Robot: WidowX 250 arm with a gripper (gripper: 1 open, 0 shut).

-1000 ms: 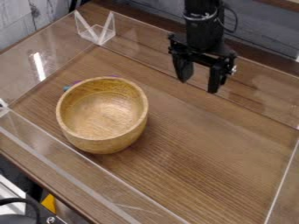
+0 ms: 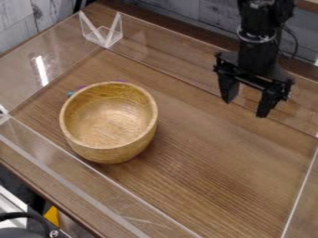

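Note:
My black gripper (image 2: 254, 84) is at the upper right of the camera view, low over the wooden table near its back edge. Its fingers are open. A large tan bowl (image 2: 108, 142) sits at the left of the table, with a few small pink and blue bits just behind it, partly hidden by its rim.
A clear wire or plastic holder (image 2: 100, 31) stands at the back left. The table (image 2: 199, 177) is bare across the middle and front right. Its edges run along the left and back.
My arm and gripper have moved to the right along the back of the table. The bowl has not moved.

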